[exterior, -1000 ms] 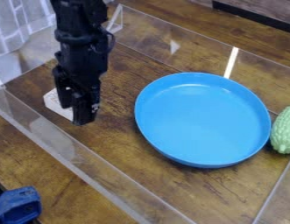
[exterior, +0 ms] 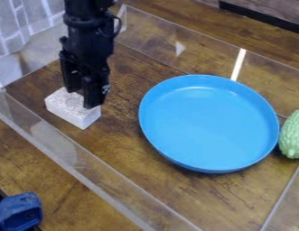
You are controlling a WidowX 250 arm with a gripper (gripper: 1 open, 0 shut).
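Observation:
My gripper (exterior: 85, 90) hangs open over a white speckled block (exterior: 72, 111) at the left of the wooden tray, its dark fingers just above or beside the block's back part. Whether they touch it is unclear. Nothing shows held between them.
A large blue plate (exterior: 206, 122) fills the right middle. A green textured object (exterior: 292, 135) lies at the right edge, and a blue item (exterior: 13, 212) sits at the lower left corner. Clear plastic walls run along the left. Bare wood lies below the plate.
My gripper has moved up and back from in front of the block, shifting slightly right, so more of the white block is now visible.

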